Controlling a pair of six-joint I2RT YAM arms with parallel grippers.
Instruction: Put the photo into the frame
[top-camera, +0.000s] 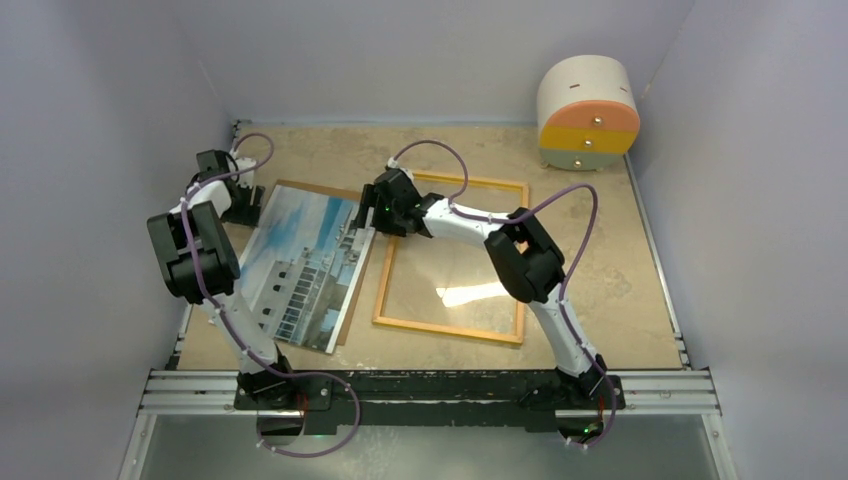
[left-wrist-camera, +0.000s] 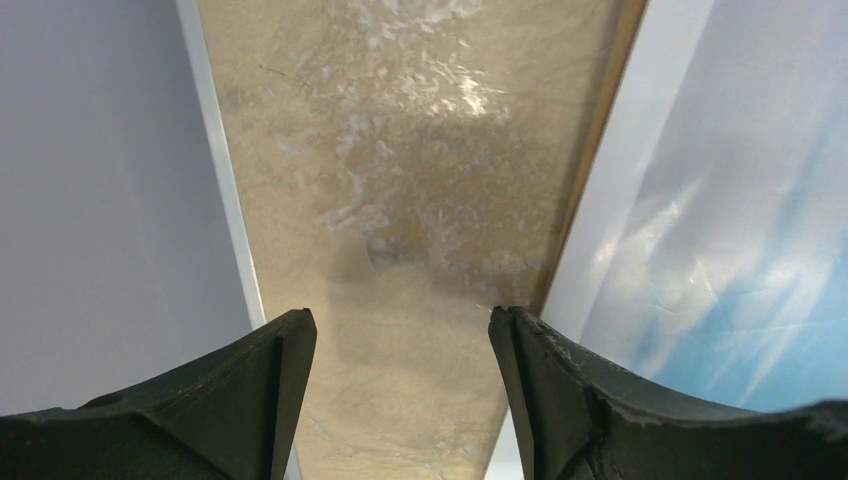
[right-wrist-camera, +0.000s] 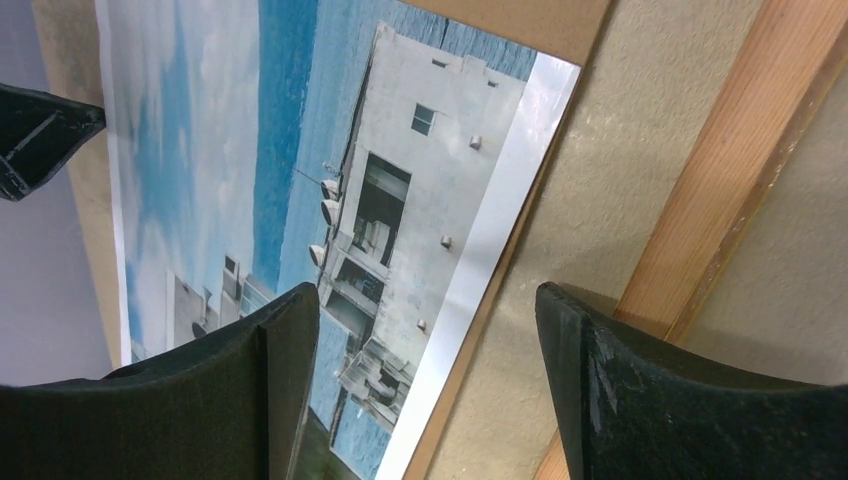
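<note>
The photo (top-camera: 300, 272), a blue-and-white seaside building print with a white border, lies flat at the left over a brown backing board (right-wrist-camera: 530, 18). To its right is the light wooden frame (top-camera: 450, 328), flat on the table. Beside the photo's upper left edge is my left gripper, fingers apart; bare table shows between them and the right finger is close to the white border. My right gripper stands open over the photo's upper right edge, which shows between its fingers. Whether either gripper touches the photo, I cannot tell.
A small cabinet (top-camera: 588, 115) with coloured drawers stands at the back right. The left wall (left-wrist-camera: 110, 200) is close to my left gripper. Right of the frame, the table (top-camera: 600, 270) is clear.
</note>
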